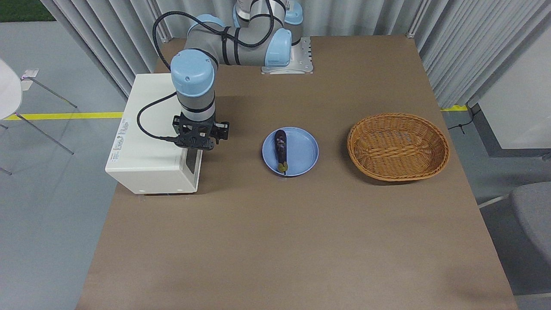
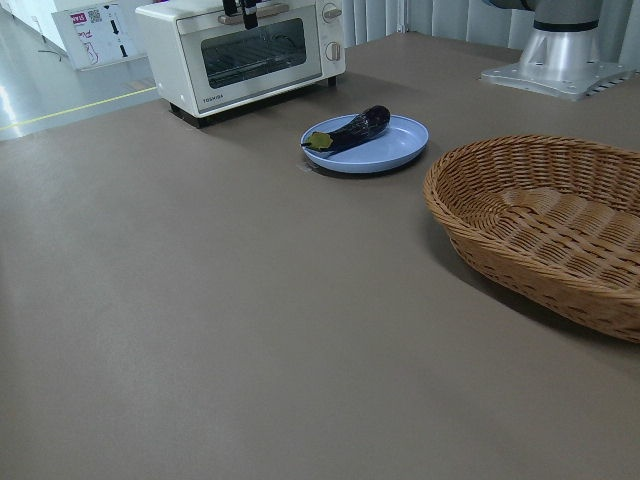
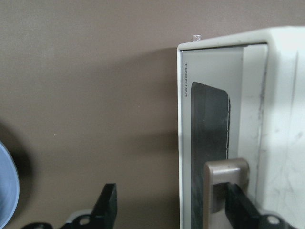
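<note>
A white Toshiba toaster oven [image 1: 143, 160] stands at the table's left, its glass door [image 2: 254, 59] upright in the left view. My gripper [image 1: 206, 138] is at the top of the oven's front, its fingers well apart; in the wrist view one finger [image 3: 238, 210] is against the metal door handle [image 3: 218, 169], the other over bare table. I see nothing held between them. A dark eggplant [image 1: 280, 147] lies on a blue plate [image 1: 304, 150] to the right of the oven.
A wicker basket [image 1: 397, 147] sits at the table's right. The front of the table [image 1: 294, 248] is bare. The arm's base [image 2: 555, 82] is at the back.
</note>
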